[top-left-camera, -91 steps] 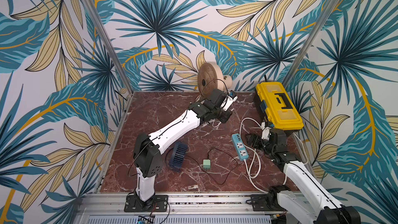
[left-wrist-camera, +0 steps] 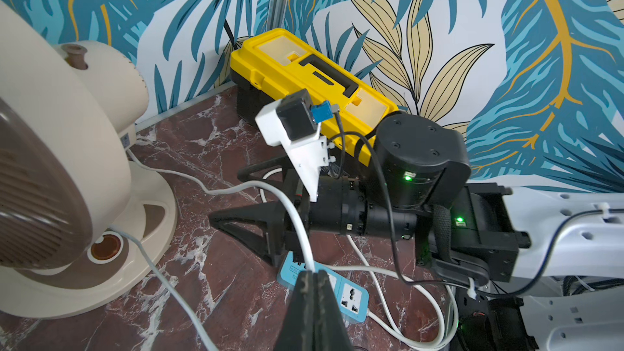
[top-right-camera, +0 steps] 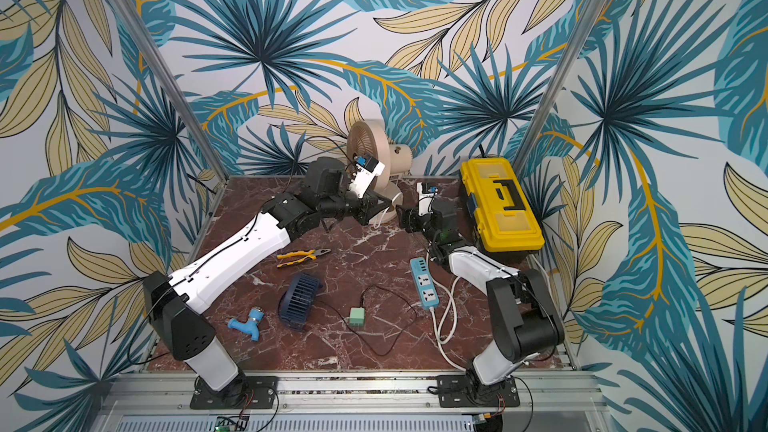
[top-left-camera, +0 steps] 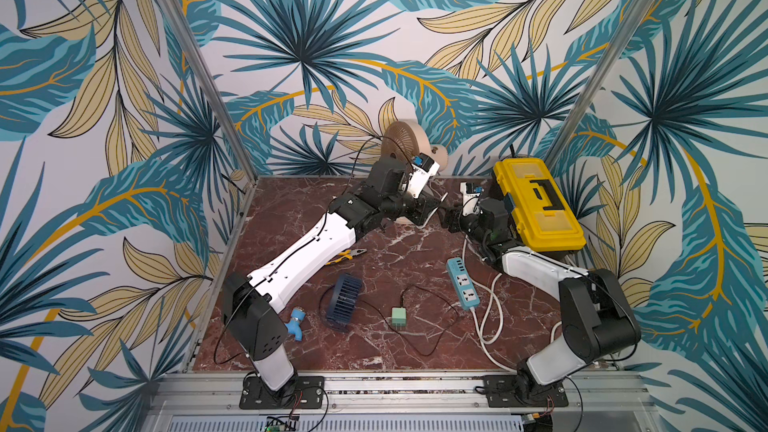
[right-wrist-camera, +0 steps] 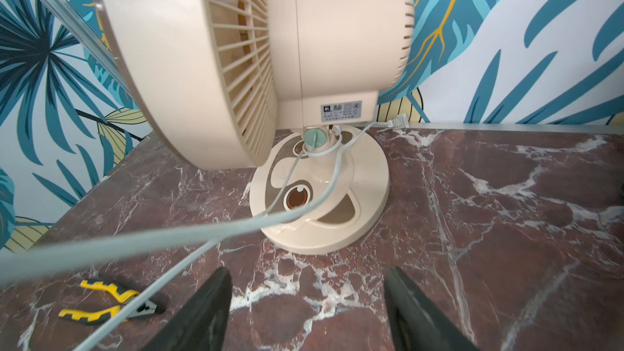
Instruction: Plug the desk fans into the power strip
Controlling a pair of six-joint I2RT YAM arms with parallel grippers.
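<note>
The beige desk fan [right-wrist-camera: 341, 45] stands at the back of the table. Its pale cord [right-wrist-camera: 338, 169] winds round the neck; a small white plug-like end [right-wrist-camera: 397, 121] shows behind the fan. My left gripper is shut on the cord, in front of the fan. From its fingertips the cord rises in an arc and runs back to the fan. My right gripper is part open in front of the fan, facing it, with nothing between its fingers. The light-blue power strip [top-left-camera: 463, 282] lies right of the table's middle, its visible sockets empty.
A yellow toolbox [top-left-camera: 537, 204] stands at the back right. Pliers [top-right-camera: 302, 256], a navy slatted device [top-left-camera: 342, 301], a blue pipe fitting [top-right-camera: 248, 324] and a green block [top-left-camera: 398, 316] lie on the left and middle. White strip cable [top-left-camera: 497, 316] curls at the right.
My right gripper has moved left and toward the back, from beside the power strip to the front of the fan. My left arm has moved left and back, uncovering the pliers.
</note>
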